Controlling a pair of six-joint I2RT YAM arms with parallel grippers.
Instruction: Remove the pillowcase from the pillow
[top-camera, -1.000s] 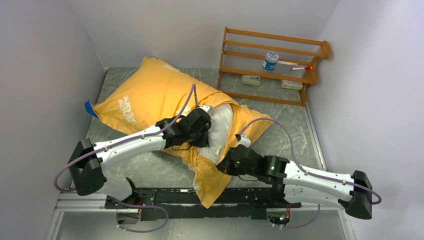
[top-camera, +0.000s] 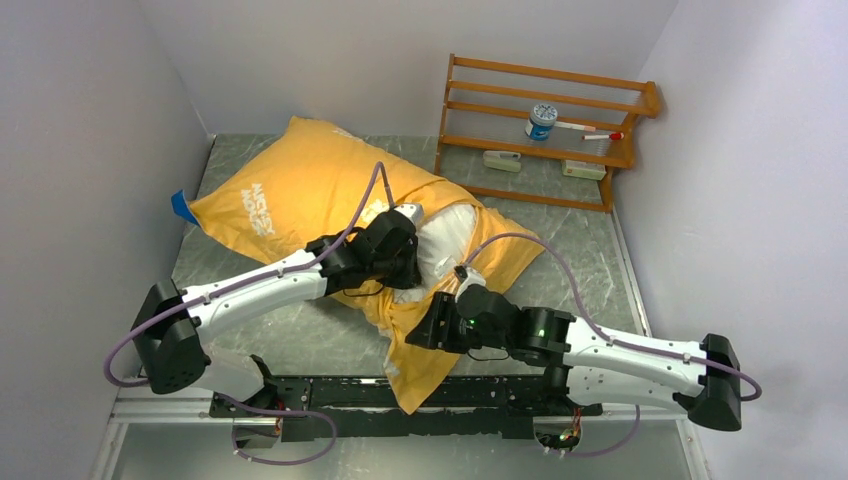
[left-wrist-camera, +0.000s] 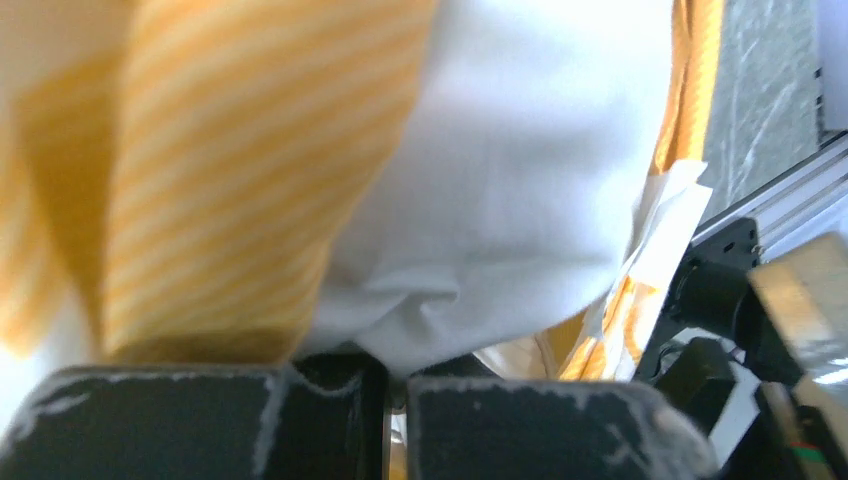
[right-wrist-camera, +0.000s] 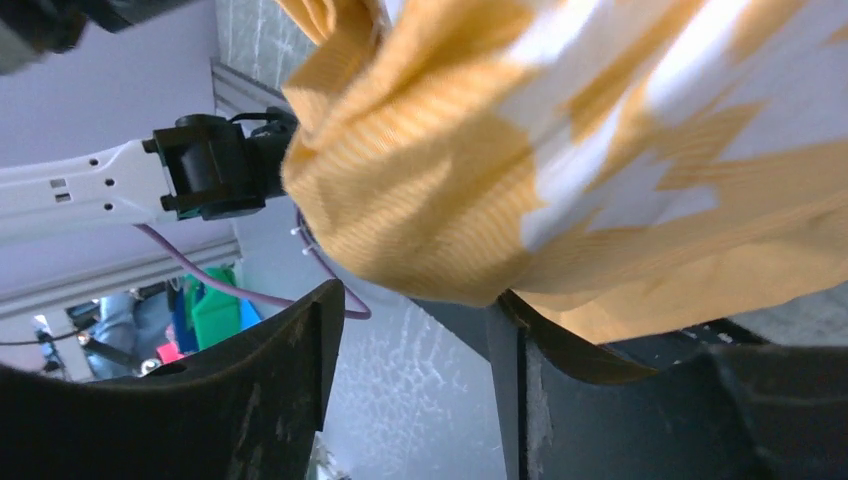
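The yellow pillowcase (top-camera: 290, 180) lies on the grey table, pulled open at the middle so the white pillow (top-camera: 445, 235) shows. My left gripper is shut on bunched fabric, with white pillow and striped yellow cloth (left-wrist-camera: 230, 160) around it; exactly which layer it grips is hidden. My right gripper stands part open just in front of a folded yellow and white edge of the pillowcase (right-wrist-camera: 420, 210), over the flap that hangs past the table's front edge.
A wooden rack (top-camera: 540, 145) with a blue jar (top-camera: 541, 125), pens and small boxes stands at the back right. Bare table (top-camera: 590, 280) shows on the right. Walls close in the sides and back.
My right gripper has opened and shifted slightly along the front fold of the pillowcase. My left arm and the cloth around it have moved only a little.
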